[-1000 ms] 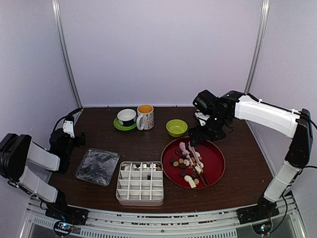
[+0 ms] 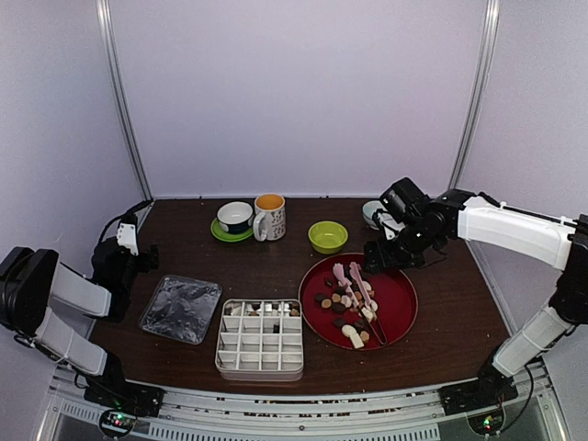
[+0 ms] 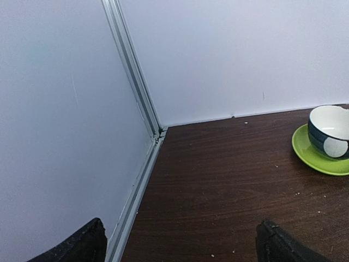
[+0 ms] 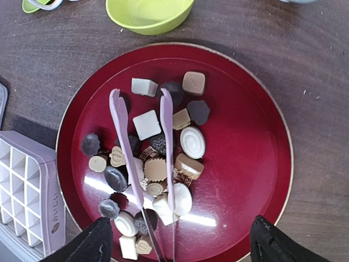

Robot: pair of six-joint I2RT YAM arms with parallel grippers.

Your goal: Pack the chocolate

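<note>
A red round plate (image 2: pixel 400 303) holds assorted chocolates (image 4: pixel 155 169) and pink tongs (image 4: pixel 166 120). The white compartment box (image 2: pixel 259 358) stands left of it, with a few pieces in its back compartments. A crumpled clear lid or sheet (image 2: pixel 179 310) lies further left. My right gripper hangs above the plate, its fingers apart, nothing visible between them. My left gripper (image 2: pixel 147 259) rests open at the left edge, empty.
A lime bowl (image 2: pixel 328 237), a mug (image 2: pixel 270 219), a bowl on a green saucer (image 2: pixel 234 217) and a pale bowl (image 2: pixel 371 211) stand along the back. The back left of the table is clear.
My right arm has shifted to the right over the plate in the top view. The left arm and the objects are unchanged.
</note>
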